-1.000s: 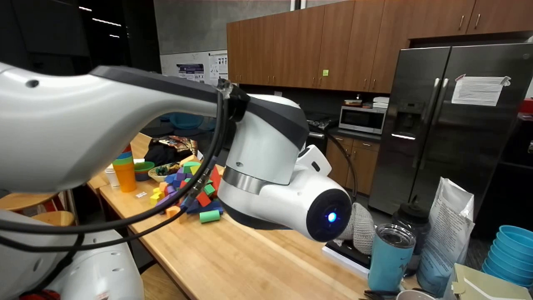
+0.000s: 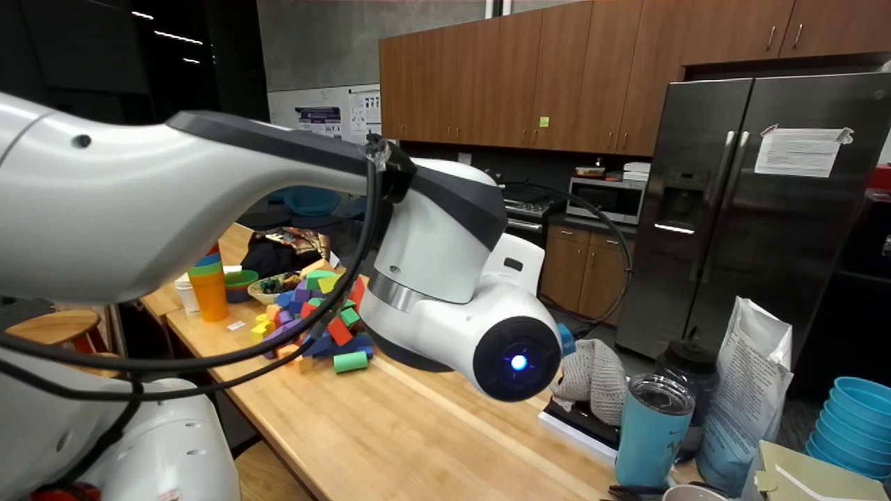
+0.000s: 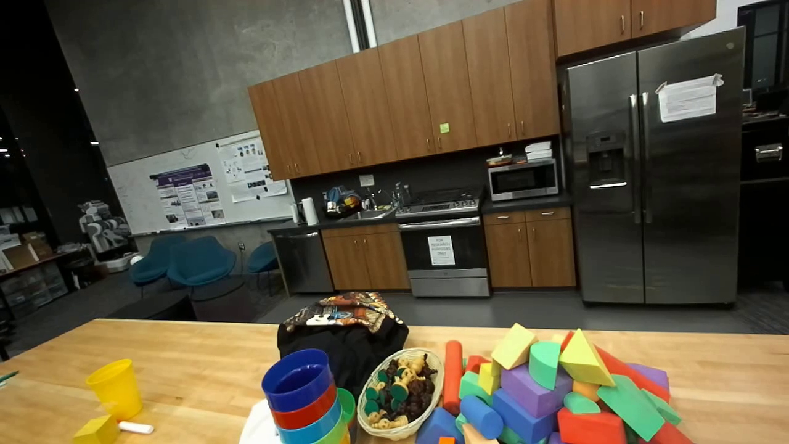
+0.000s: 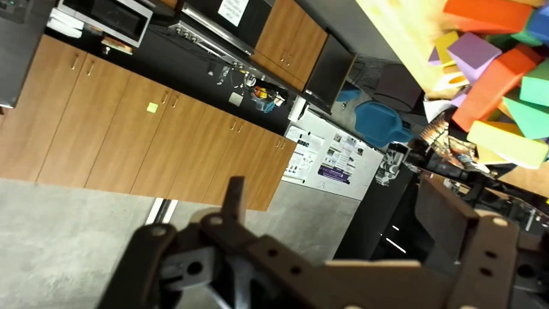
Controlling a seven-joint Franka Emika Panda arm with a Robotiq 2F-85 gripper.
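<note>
In the wrist view my gripper is open. Its dark fingers (image 4: 234,198) stand wide apart, and the distant wall, whiteboard and wooden cabinets show through the gap. A pile of coloured blocks (image 4: 496,85) fills the upper right of that view, clear of the fingers. From the first exterior view, the white arm (image 2: 434,325) reaches over the table, and its wrist hides the gripper. The same block pile (image 2: 313,313) lies left of the wrist. In the second exterior view the blocks (image 3: 532,392) heap up at front right; no part of the arm appears there.
Beside the blocks are a basket of small pieces (image 3: 399,392), stacked cups (image 3: 296,377) and a black cloth bag (image 3: 340,340). A blue tumbler (image 2: 653,430), a black bottle (image 2: 689,380) and a bag (image 2: 743,392) crowd the table's right end. Its middle (image 2: 418,434) is bare.
In the first exterior view, the wrist has shifted left and turned, uncovering more of the grey knitted item. The upper arm has moved slightly too. The blocks look unmoved.
</note>
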